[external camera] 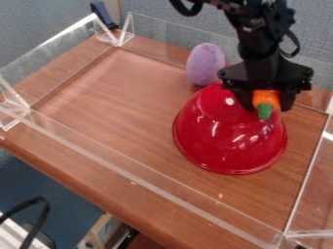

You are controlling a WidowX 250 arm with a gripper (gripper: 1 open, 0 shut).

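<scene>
The black robot gripper (266, 88) reaches in from the top right, low over a red bowl-like dome (224, 142). An orange, carrot-like object with a green end (266, 102) is at its fingertips, above the dome's right part. A purple egg-shaped object (204, 62) sits behind the dome to the left. Whether the fingers are closed on the orange object or on the dome's edge is hard to tell.
Clear acrylic walls edge the wooden table (97, 107) on the left, front and right. The table's left and middle are clear. A cable and frame pieces lie off the table at lower left.
</scene>
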